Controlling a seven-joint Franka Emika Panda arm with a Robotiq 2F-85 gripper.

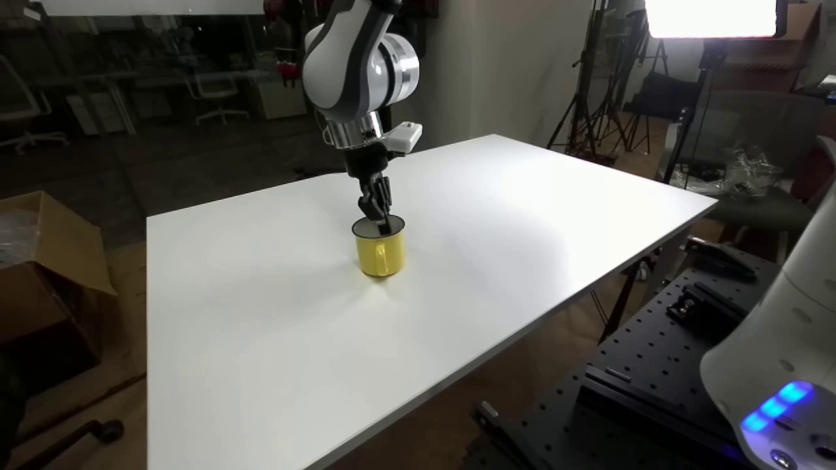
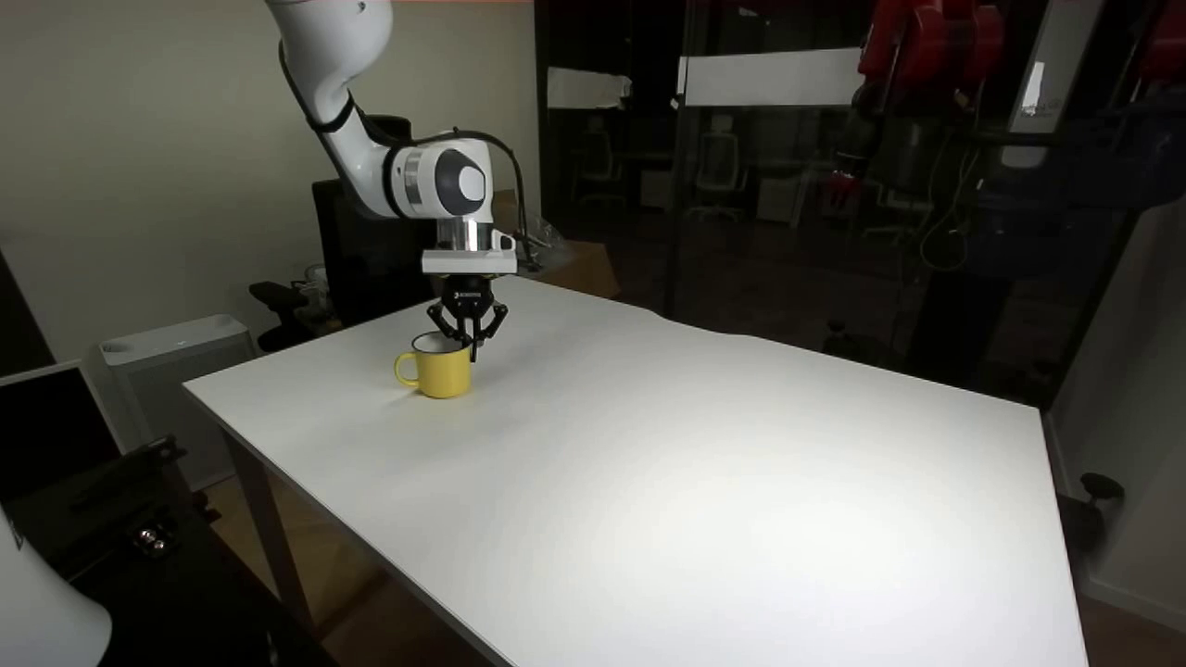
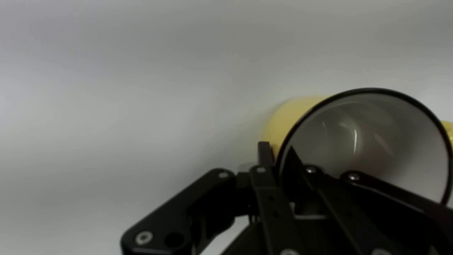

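A yellow mug with a dark rim and pale inside stands upright on the white table, its handle turned away from my gripper. In the wrist view, the mug fills the right side. My gripper is shut on its near wall: one finger sits inside the mug, the other outside against the yellow surface. The mug's base touches the table.
The white table is otherwise bare, with wide free room around the mug. A cardboard box stands off the table's left side. Beyond the near edge is a black perforated bench.
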